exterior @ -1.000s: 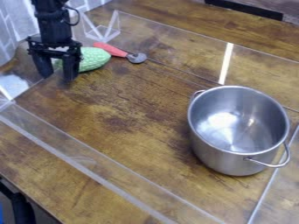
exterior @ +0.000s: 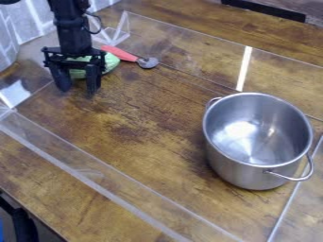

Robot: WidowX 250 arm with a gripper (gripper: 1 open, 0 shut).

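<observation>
The black robot gripper [exterior: 76, 68] is low at the upper left of the view, over a pale green object [exterior: 105, 62] that is largely hidden behind it. Whether the fingers are open or closed around it I cannot tell. A red-handled utensil [exterior: 116, 53] with a metal head lies just behind, to the right. A large steel pot [exterior: 256, 142] with two side handles stands empty at the right.
The wooden table [exterior: 145, 151] is clear across the middle and front. Clear plastic strips or edges run along the left and right sides, and a small bright reflection [exterior: 14, 93] sits at the far left.
The gripper has shifted slightly to the right and now covers more of the green object. The pot and red utensil look unchanged.
</observation>
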